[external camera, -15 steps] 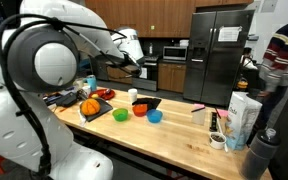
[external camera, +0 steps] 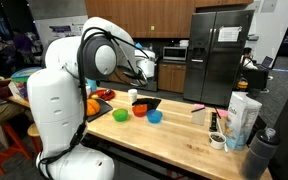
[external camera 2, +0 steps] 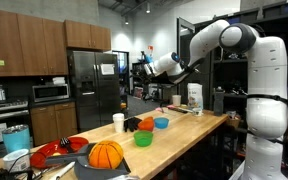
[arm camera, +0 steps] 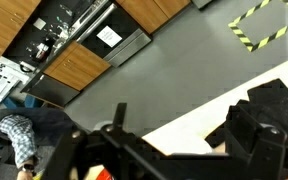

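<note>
My gripper [external camera: 144, 72] hangs high above the far part of the table, open. In the wrist view its dark fingers [arm camera: 117, 122] stand wide apart with nothing held between them. Below, on the table, sit a green bowl [external camera: 121, 115], a red bowl [external camera: 139, 110] and a blue bowl [external camera: 155, 116], grouped together. A black cloth-like item [external camera: 147, 102] lies just behind the bowls, and a white cup [external camera: 133, 95] stands beside it. The same bowls, green [external camera 2: 143, 138] and blue [external camera 2: 161, 123], show in the second exterior view, clear of the gripper.
An orange ball [external camera 2: 107, 155] and a red plate [external camera 2: 60, 148] occupy one end of the table. Toward the other end stand a bag [external camera: 242, 120], a dark canister [external camera: 260, 153] and a small white bowl [external camera: 217, 141]. Between lies bare wooden tabletop [external camera: 179, 145].
In exterior view 1 the arm's upper links have swung right and folded into a tighter bend. The gripper has shifted slightly right and lower. The tabletop objects look unmoved.
</note>
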